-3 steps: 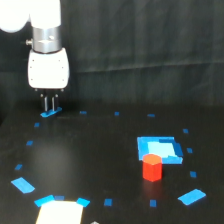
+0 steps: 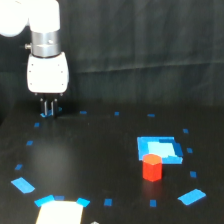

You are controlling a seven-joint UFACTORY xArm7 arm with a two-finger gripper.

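My gripper (image 2: 49,108) hangs low over the far left of the black table, its fingers pointing down. The fingers are small and dark here, and how far they stand apart is unclear. A bit of blue (image 2: 43,116) shows on the table right by the fingertips; whether they touch it I cannot tell. At the right, a red block (image 2: 152,170) stands in front of a blue tray (image 2: 175,158) and overlaps its near edge in the view. A white patch (image 2: 160,149) fills the tray's middle.
Small blue squares (image 2: 117,114) dot the black table. Larger blue strips (image 2: 192,197) lie at the front right and front left (image 2: 23,185). A white object (image 2: 60,212) is cut off at the bottom edge. The table's middle is clear.
My gripper has come down slightly at the far left. Less of the blue beneath its fingers shows now. The red block and the tray have not moved.
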